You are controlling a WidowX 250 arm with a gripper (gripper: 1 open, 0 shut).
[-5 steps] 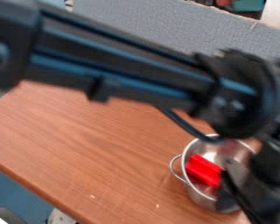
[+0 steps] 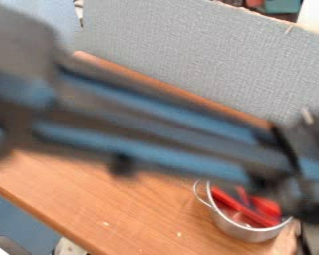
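Note:
A steel pot (image 2: 251, 231) with side handles stands on the wooden table (image 2: 96, 209) at the lower right, with a red object (image 2: 235, 204) inside, partly hidden. The dark arm stretches blurred across the middle of the view, and its end at the right edge hangs over the pot. The fingers are too blurred and cut off to tell how they stand or whether anything is between them.
A grey padded panel (image 2: 189, 55) runs along the back of the table. The left part of the table below the arm is bare.
The arm has shifted and now sits with its end lower at the right, uncovering more of the panel. The pot stays in place.

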